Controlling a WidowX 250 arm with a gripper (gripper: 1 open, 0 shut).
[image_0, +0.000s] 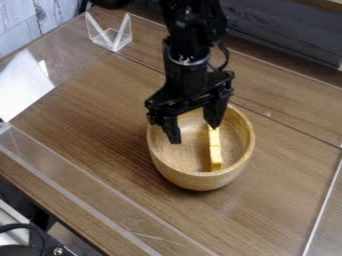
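Observation:
A round wooden bowl (190, 174) stands on the wooden table (100, 150). Inside it, right of centre, a flat fish-shaped piece with a light yellow edge stands on its side, lengthwise toward the viewer. The black gripper (194, 122) hangs open over the bowl, its two fingers spread at the rim and reaching down into the upper part of the bowl. Nothing shows between them. The right finger is above the far end of the fish-shaped piece; whether it touches it cannot be told.
A clear angular holder (111, 35) sits at the back left, and a white sheet (19, 85) at the left edge. A black cable lies at the lower left corner. The table around the bowl is largely clear.

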